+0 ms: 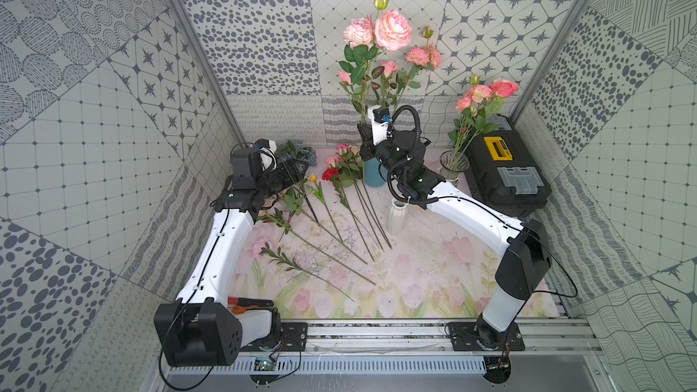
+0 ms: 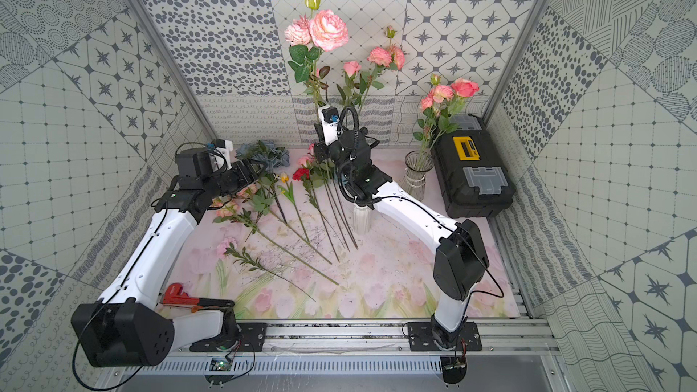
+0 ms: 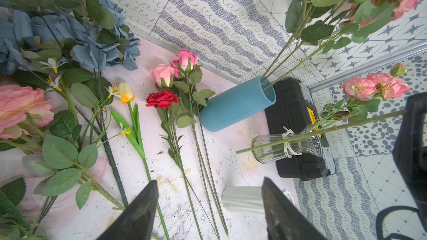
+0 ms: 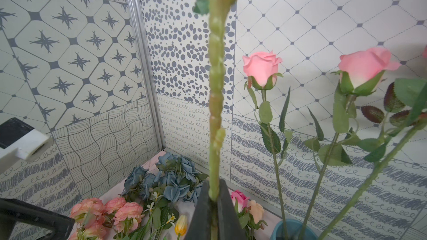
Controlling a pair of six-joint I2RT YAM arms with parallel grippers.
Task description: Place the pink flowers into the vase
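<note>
A tall flower (image 1: 392, 29) with large pink blooms stands upright in my right gripper, which is shut on its thin green stem (image 4: 216, 84). In the left wrist view the stem's free lower end (image 3: 249, 150) hangs clear of the blue vase (image 3: 235, 106), appearing in front of the glass jar. That blue vase holds other pink roses (image 4: 262, 69); its rim (image 4: 278, 231) shows low in the right wrist view. At the left of the table my left gripper stands open, nothing between its fingers, above the lying flowers.
Pink (image 3: 24, 111), red (image 3: 162, 99), yellow and blue flowers lie across the left and middle. A white ribbed vase (image 3: 244, 199) stands in front of the blue one. Right of these are a glass jar (image 1: 451, 163) with pink flowers and a black toolbox (image 1: 508, 167). The front right is bare.
</note>
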